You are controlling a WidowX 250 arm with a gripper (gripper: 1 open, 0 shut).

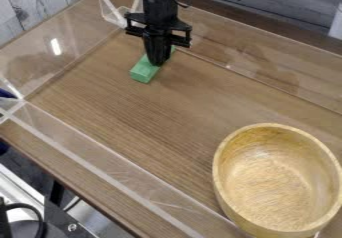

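My gripper [158, 58] is at the upper middle of the camera view, pointing down over a green block [143, 72] that lies flat on the wooden table [120, 132]. The gripper looks shut, its tip at or just above the block's far part, which it partly hides. Whether it touches the block cannot be told.
A large round yellow bowl [271, 177] stands at the lower right. Clear plastic sheeting runs along the left edge, and a dark cable [34, 217] lies at the lower left. The middle and upper right of the table are clear.
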